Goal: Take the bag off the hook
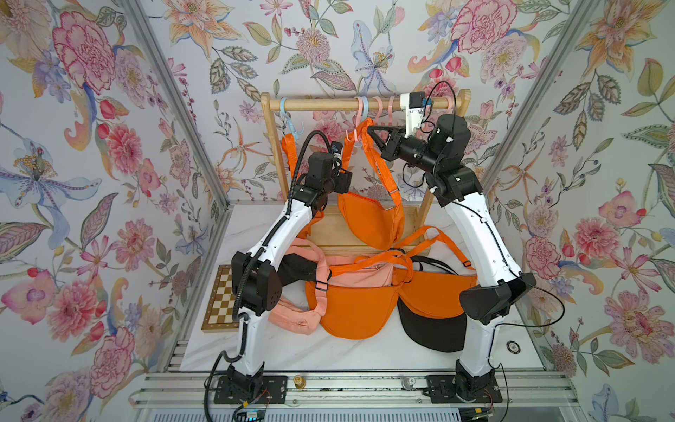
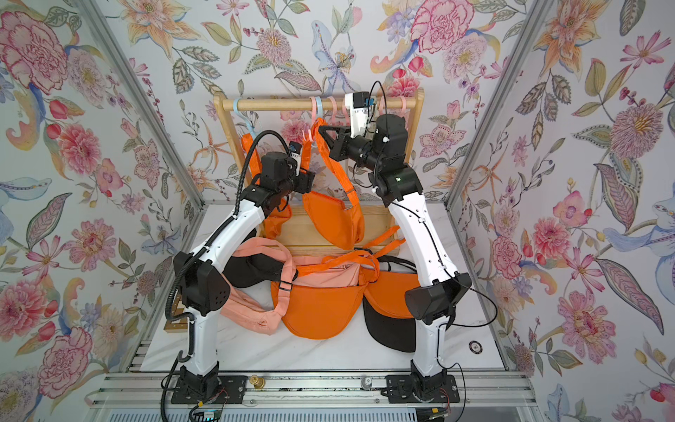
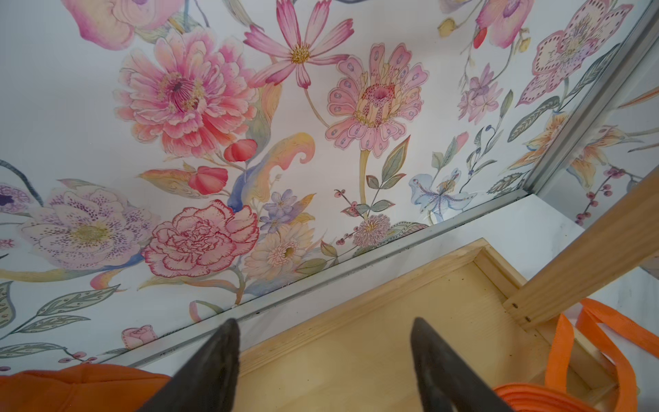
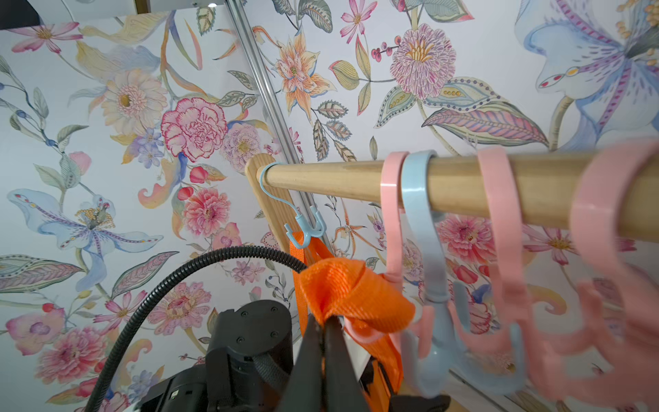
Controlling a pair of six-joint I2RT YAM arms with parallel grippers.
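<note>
An orange bag point(image 1: 369, 219) hangs below the rack, its strap point(image 4: 353, 292) rising in a loop at the pink hook point(image 4: 391, 226). My right gripper is shut on this strap, its fingertips pinching the fabric just left of the hook in the right wrist view. Whether the loop is clear of the hook's prong is hard to tell. My left gripper point(image 1: 343, 172) is beside the hanging strap, below the bar. In the left wrist view its blurred fingers point(image 3: 221, 364) stand apart, open, with nothing between them.
Another orange bag hangs from the blue hook point(image 4: 305, 226) at the bar's left end. More pink and blue hooks crowd right of the strap along the wooden bar point(image 4: 329, 176). Several orange, pink and black bags cover the table; a chessboard point(image 1: 219, 302) lies at left.
</note>
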